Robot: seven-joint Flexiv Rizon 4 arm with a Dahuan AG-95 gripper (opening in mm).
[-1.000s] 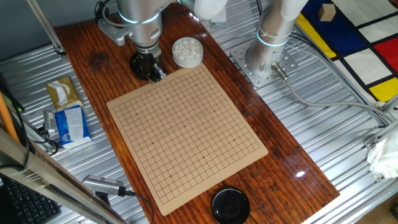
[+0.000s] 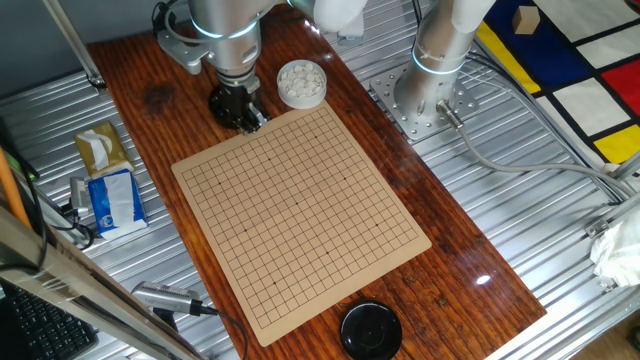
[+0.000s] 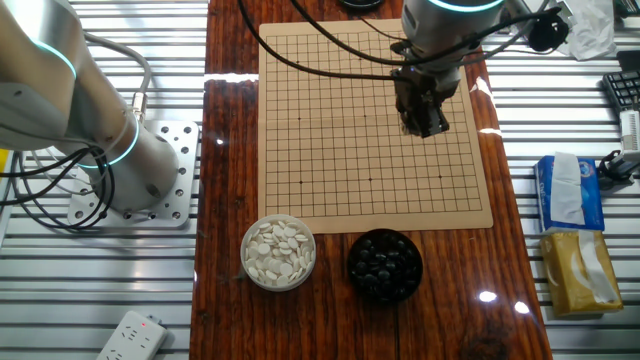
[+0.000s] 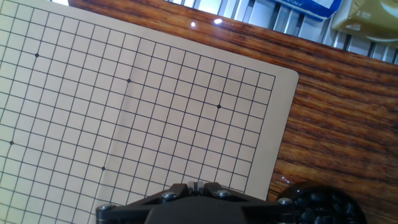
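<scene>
The empty Go board [image 2: 300,215] lies flat on the wooden table, no stones on its grid. My gripper points down at the bottom of the wrist view, its fingertips together and nothing visible between them. In exterior view 2 the gripper [image 3: 428,128] hangs over the board's half nearer the stone bowls. White stones fill a white bowl [image 3: 278,253] close to the board's edge. Beside it stands a black bowl [image 3: 385,266] of black stones; the wrist view catches part of this black bowl [image 4: 320,202] at the lower right, and the arm partly covers it in exterior view 1.
An empty-looking black dish or lid [image 2: 370,331] sits past the board's opposite edge. My own arm's base [image 2: 425,95] stands beside the table. Blue [image 2: 117,203] and gold [image 2: 103,150] tissue packs lie off the other side. Loose cables cross above the board in exterior view 2.
</scene>
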